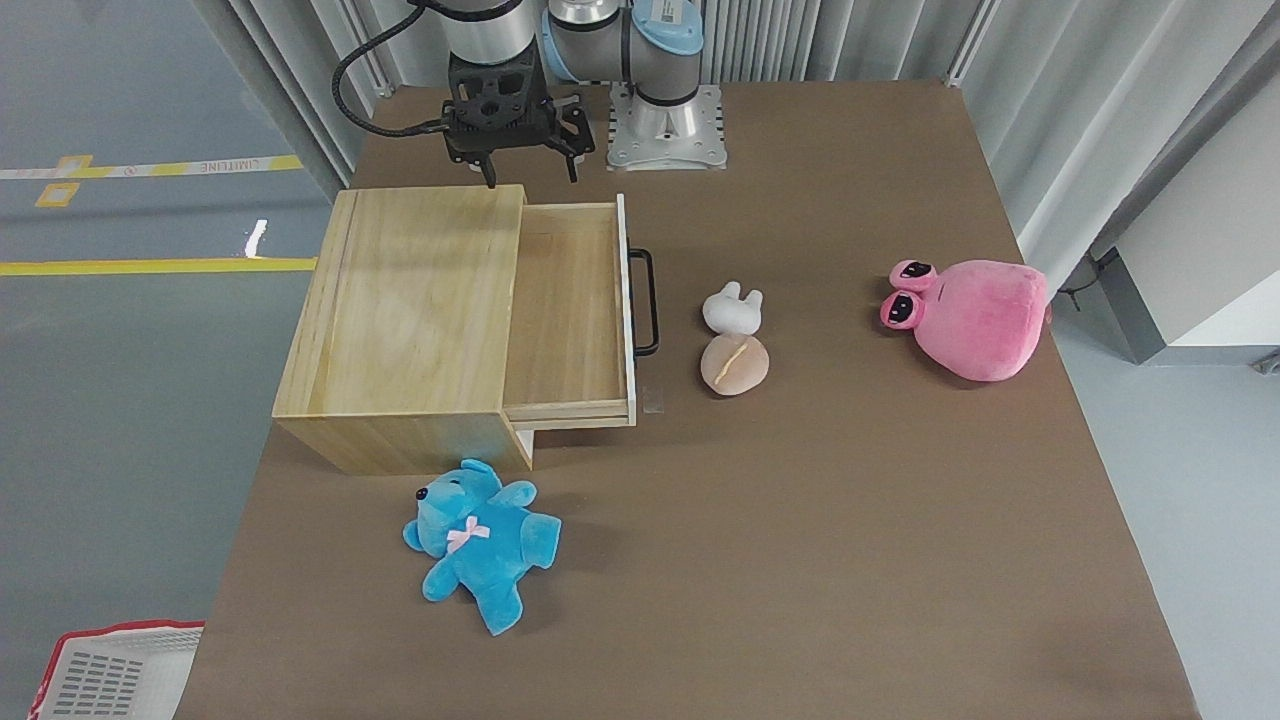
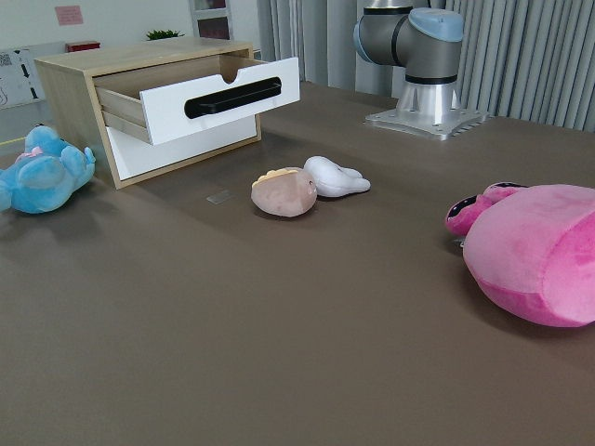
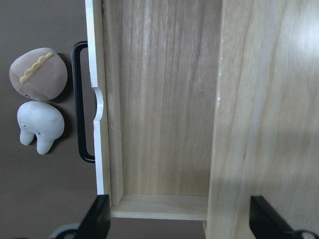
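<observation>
A light wooden cabinet (image 1: 396, 306) has its drawer (image 1: 564, 306) pulled out and empty, with a black handle (image 3: 79, 99). My gripper (image 1: 530, 170) hangs above the cabinet's back end, fingers apart; in the wrist view its tips frame the drawer, nothing between them. Right of the drawer lie a white bunny plush (image 1: 732, 312) and a round beige plush (image 1: 734, 364), side by side. A pink plush (image 1: 978, 318) lies farther right; a blue bear (image 1: 486, 540) lies in front of the cabinet.
The brown table (image 1: 840, 540) is clear at the front and right front. The robot's base plate (image 1: 666, 150) stands at the back. A white basket (image 1: 120, 672) sits off the table at the lower left.
</observation>
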